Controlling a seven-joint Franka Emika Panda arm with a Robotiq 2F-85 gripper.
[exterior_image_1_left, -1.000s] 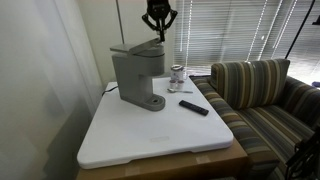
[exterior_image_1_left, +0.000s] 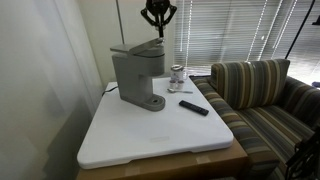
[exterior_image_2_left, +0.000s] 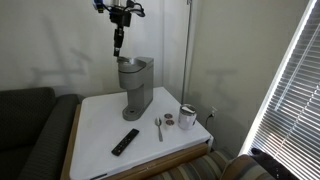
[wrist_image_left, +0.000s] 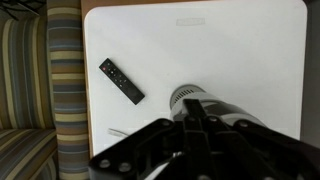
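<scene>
A grey coffee maker (exterior_image_1_left: 138, 78) stands upright on the white table (exterior_image_1_left: 120, 137). My gripper (exterior_image_2_left: 117, 54) points down just above its top, near the front edge of the lid (exterior_image_2_left: 131, 65). The fingers are shut together, and nothing shows between them. From the wrist view, my gripper covers much of the machine; its round drip tray (wrist_image_left: 182, 93) shows beyond the fingertips. Whether the fingertips touch the lid, I cannot tell.
A black remote (exterior_image_1_left: 194, 107) lies on the table to the machine's right. Near the far edge are a silver-white canister (exterior_image_1_left: 177, 75), a spoon (exterior_image_2_left: 159, 129) and small round pods (exterior_image_2_left: 169, 119). A striped sofa (exterior_image_1_left: 250, 90) borders the table. The table's front part is clear.
My gripper has risen very slightly over the coffee maker. The machine and the things on the table have stayed put.
</scene>
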